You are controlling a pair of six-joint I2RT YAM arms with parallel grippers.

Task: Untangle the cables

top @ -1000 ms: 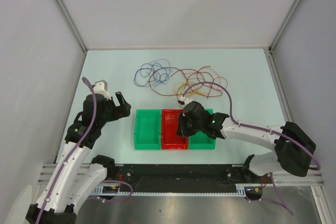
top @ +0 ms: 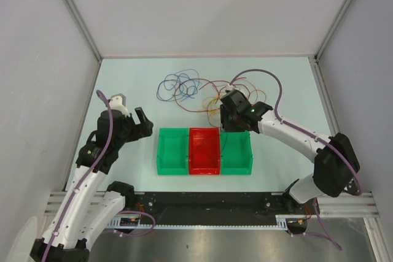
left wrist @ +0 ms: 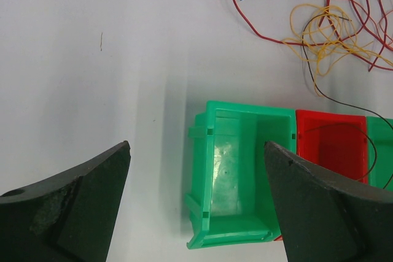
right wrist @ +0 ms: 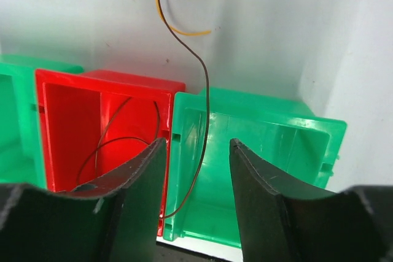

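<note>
A dark thin cable (right wrist: 207,90) runs from the yellow tangle down over the right green bin, and part of it curls inside the red bin (top: 204,170). My right gripper hovers over those bins, its fingers apart on either side of the cable without touching it. Beyond the bins lie the yellow cable (left wrist: 334,35), red cables (left wrist: 245,19) and, to the left, a coil of blue cable (top: 178,86); yellow and red overlap. My left gripper stands open left of the bins, with nothing between its fingers.
The left green bin (top: 172,172), red bin and right green bin (top: 236,172) stand side by side near the front edge. Bare table lies at the left and at the far right.
My right gripper has moved from over the red bin away toward the cables and to the right. Part of the dark cable now lies in the red bin. The left arm has stayed still.
</note>
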